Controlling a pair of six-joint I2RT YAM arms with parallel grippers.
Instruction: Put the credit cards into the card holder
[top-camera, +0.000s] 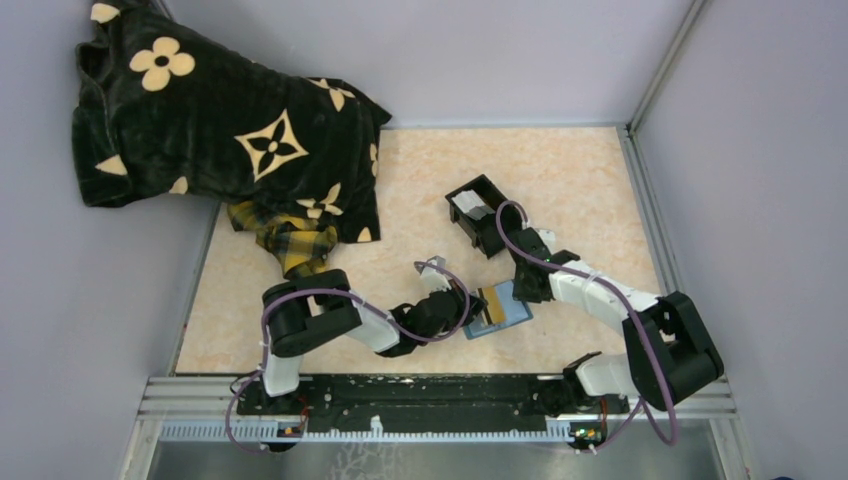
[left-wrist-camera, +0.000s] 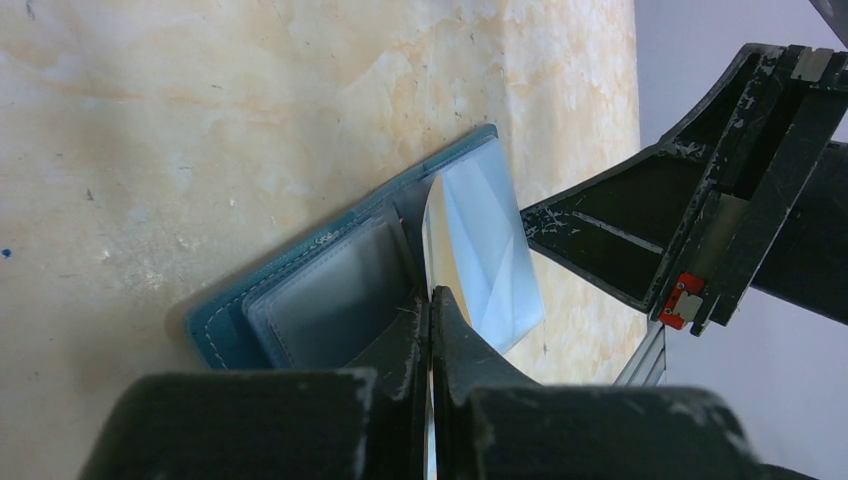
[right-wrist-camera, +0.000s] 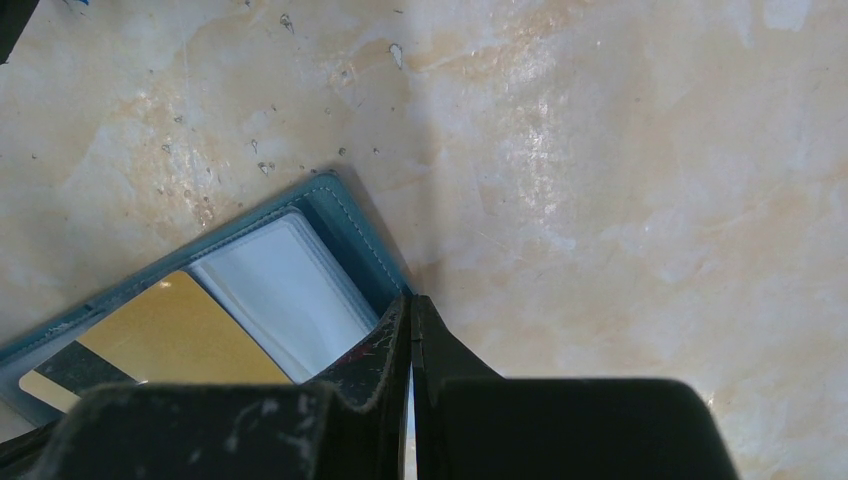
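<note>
A blue-grey card holder (top-camera: 508, 308) lies at the table's front, between my two grippers, with a gold and black card (right-wrist-camera: 170, 330) and pale clear sleeves (right-wrist-camera: 290, 290) on it. In the left wrist view my left gripper is shut at the middle of the holder, at the edge of a raised pale flap (left-wrist-camera: 485, 235); whether that edge is between its fingertips I cannot tell. My right gripper is shut, its tips at the holder's edge beside the pale sleeves, nothing visible between them.
A black box (top-camera: 460, 191) with white items inside stands behind the holder. A dark patterned cloth (top-camera: 220, 110) and a yellow plaid cloth (top-camera: 290, 245) lie at the back left. The table's back right is clear.
</note>
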